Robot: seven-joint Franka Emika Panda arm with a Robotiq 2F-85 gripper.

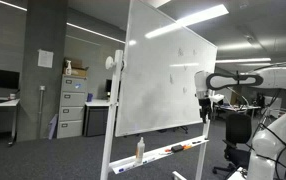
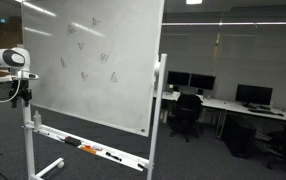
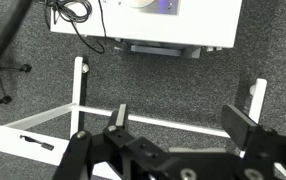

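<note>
A white whiteboard [image 1: 168,75] stands on a wheeled frame; several small dark marks show on its surface [image 2: 93,60] in exterior view 2. Along its lower edge runs a white tray [image 1: 155,156] bearing a clear bottle [image 1: 140,150], a dark object [image 2: 73,141], an orange item [image 2: 87,148] and dark pen-like items [image 2: 113,156]. My gripper [image 1: 204,108] hangs pointing down at the board's right edge in exterior view 1. From the wrist, the gripper is open with its fingers wide apart, a white stand bar crossing the carpet between and below them.
A white table [image 3: 153,30] with black cables [image 3: 75,14] lies at the top of the wrist view. White stand bars [image 3: 168,122] cross the floor below the gripper. Desks with monitors [image 2: 198,82] and office chairs [image 2: 189,108] stand farther off.
</note>
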